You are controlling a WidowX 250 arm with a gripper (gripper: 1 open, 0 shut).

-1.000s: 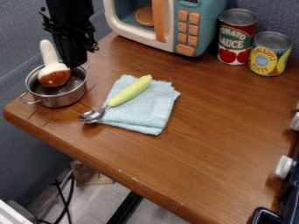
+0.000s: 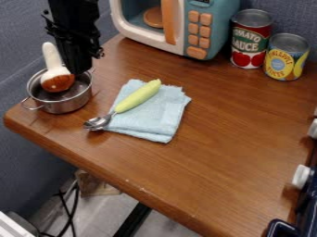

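The black gripper (image 2: 77, 57) hangs at the upper left, just above a small steel pot (image 2: 67, 99) at the table's left edge. A toy mushroom with a white stem and an orange-brown cap (image 2: 56, 81) stands tilted in the pot, beside the gripper's fingers. A spoon with a yellow handle (image 2: 133, 98) lies on a folded light blue cloth (image 2: 156, 123) to the right of the pot.
A toy microwave (image 2: 209, 28) stands at the back, with a tomato sauce can (image 2: 249, 42) and a yellow can (image 2: 284, 60) to its right. The table (image 2: 223, 148) is clear at centre right. Dark appliance parts line the right edge.
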